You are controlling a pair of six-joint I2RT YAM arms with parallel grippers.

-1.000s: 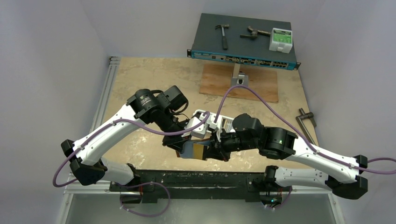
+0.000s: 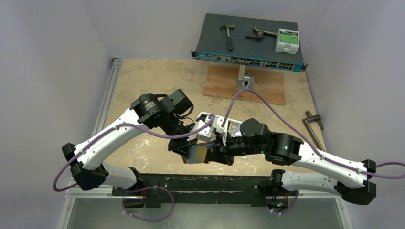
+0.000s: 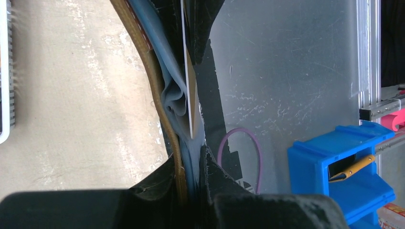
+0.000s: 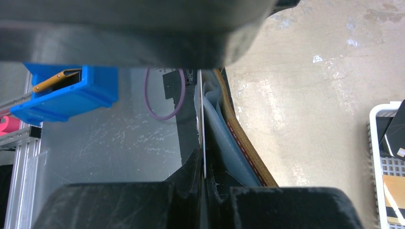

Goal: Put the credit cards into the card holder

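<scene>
Over the table front, my left gripper is shut on the card holder, a blue-grey folded piece with brown stitched edge, seen also [image 4: 229, 129] in the right wrist view. My right gripper is shut on a thin card [image 4: 201, 124], which stands edge-on along the holder's blue layers; whether it is inside a slot I cannot tell. In the top view the card [image 2: 208, 154] shows yellow against the holder, between both grippers.
A white basket [image 4: 375, 167] with dark and tan items lies behind. Blue bins [image 3: 305, 162] sit below the front edge. A rack unit [image 2: 248, 38] with hammers stands at the back; a tool [image 2: 313, 129] lies at the right.
Both grippers, with the holder and card between them, have shifted very slightly toward the table's front edge in the top view. Otherwise nothing visibly differs.
</scene>
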